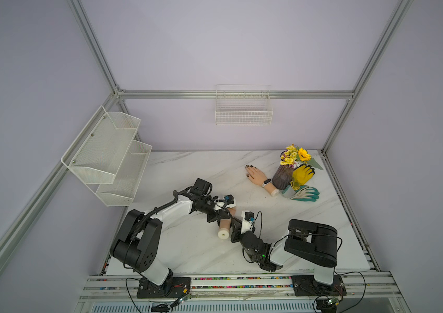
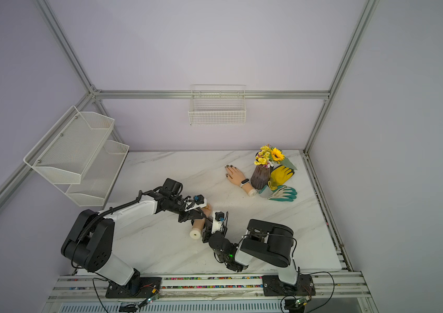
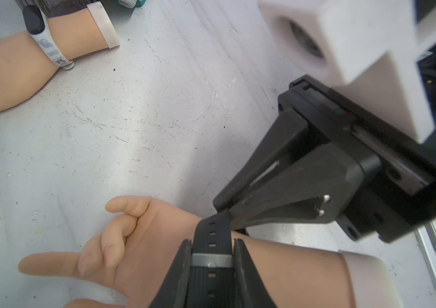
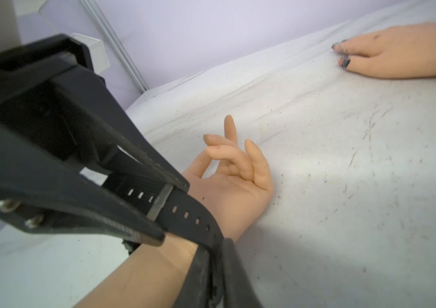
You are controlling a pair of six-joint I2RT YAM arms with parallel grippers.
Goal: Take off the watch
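A mannequin forearm [image 1: 224, 231] lies palm up at the front centre, wearing a black watch strap [image 4: 192, 215] with a metal keeper and holes. My left gripper is shut on the strap, seen from above it in the left wrist view. My right gripper comes from the arm's outer side, part open, its fingertips at the strap near the keeper; whether they hold it I cannot tell. The watch body is mostly hidden under the wrist.
A second hand [image 1: 255, 176] wearing a watch lies at the back right, beside a vase of flowers [image 1: 283, 176], a yellow glove [image 1: 302, 174] and a teal glove [image 1: 305, 194]. A wire shelf [image 1: 104, 156] stands at the left. The table's middle back is clear.
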